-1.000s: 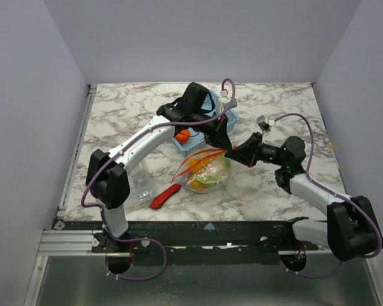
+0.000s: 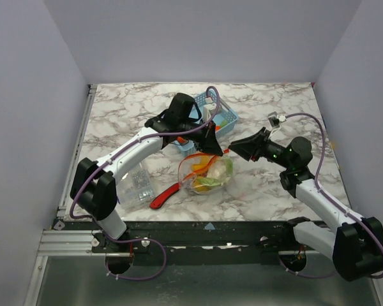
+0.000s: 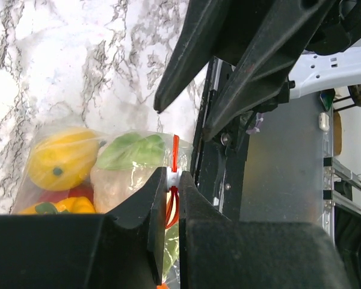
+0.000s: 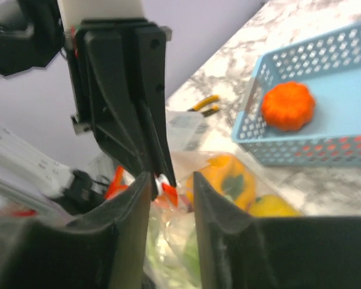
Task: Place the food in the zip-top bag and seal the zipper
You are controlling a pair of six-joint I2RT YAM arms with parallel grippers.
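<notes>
The clear zip top bag (image 2: 204, 178) with peppers and greens (image 3: 132, 150) inside sits at the table's middle front. My left gripper is shut on the bag's orange zipper, with a white slider (image 3: 172, 176) between its fingertips. My right gripper (image 2: 236, 145) is just right of the bag's top corner, its fingers parted with nothing between them, seen above the bag in the left wrist view. The right wrist view is blurred.
A blue basket (image 2: 226, 121) with more food stands behind the bag. A red-handled tool (image 2: 163, 197) and a clear plastic box (image 2: 134, 188) lie at front left. The right side of the table is clear.
My right gripper has backed off to the right from the zipper end and parted its fingers. My left gripper, holding the zipper, has shifted left a little.
</notes>
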